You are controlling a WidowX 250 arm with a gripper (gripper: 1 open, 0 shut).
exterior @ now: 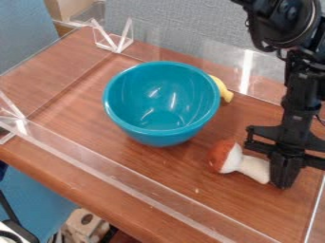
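A white toy with a red-orange cap [238, 161] lies on its side on the wooden table, right of and below a teal bowl [159, 102]. The black gripper [282, 173] is down at the toy's white end, shut as far as shows; whether anything is between its fingertips is hidden.
Behind the bowl's right side lies a yellow object [223, 89], partly hidden. Clear plastic rails with white brackets [114, 38] edge the wooden table [70, 95]. The table's left half is mostly clear.
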